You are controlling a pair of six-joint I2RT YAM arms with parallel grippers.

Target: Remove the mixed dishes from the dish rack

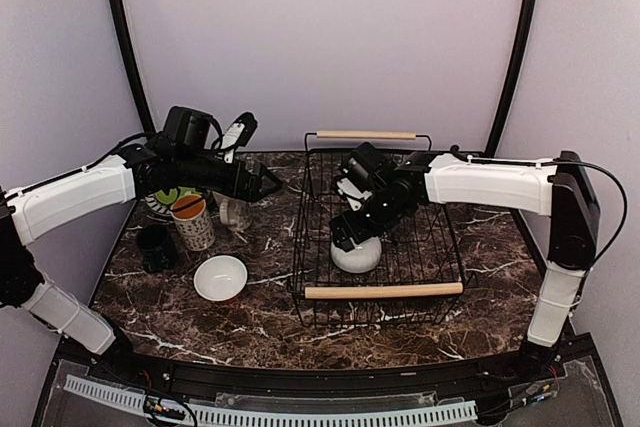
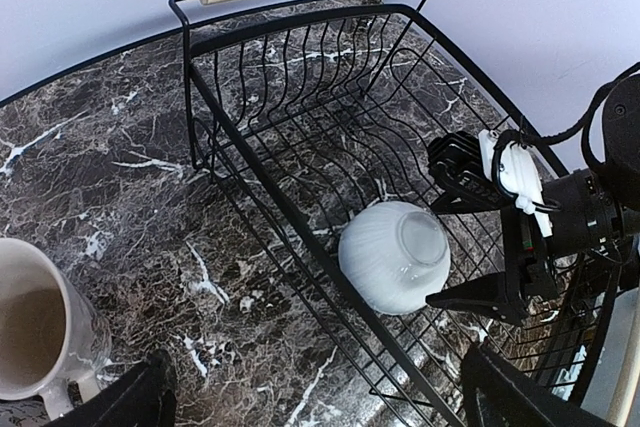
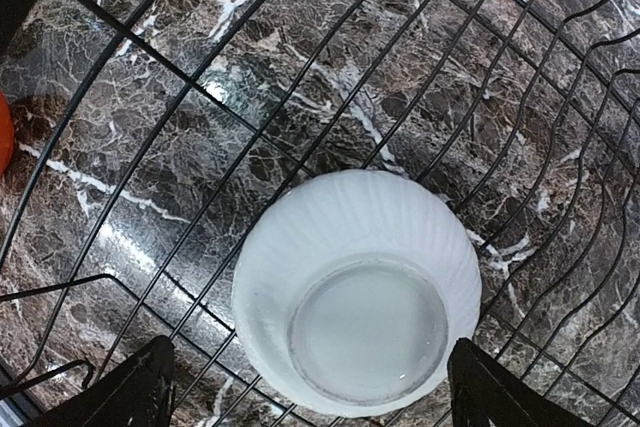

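An upside-down white bowl [image 1: 356, 256] is the one dish seen inside the black wire rack [image 2: 330, 277], near its front. My right gripper [image 1: 361, 234] is over the bowl with its fingers apart; in the left wrist view its fingertips reach toward the bowl [image 2: 385, 265] from the right. From the right wrist view, the bowl [image 3: 365, 292] lies in front of the fingers, and no grip on it shows. My left gripper [image 1: 262, 185] hangs open and empty above the counter, left of the rack.
On the counter at left stand a dark mug [image 1: 156, 248], a patterned cup [image 1: 194, 223] with orange inside, a white mug [image 1: 235, 213], a green plate [image 1: 165, 197] and a small white dish [image 1: 220, 278]. Wooden handles [image 1: 384, 291] edge the rack. Between dishes and rack the counter is bare.
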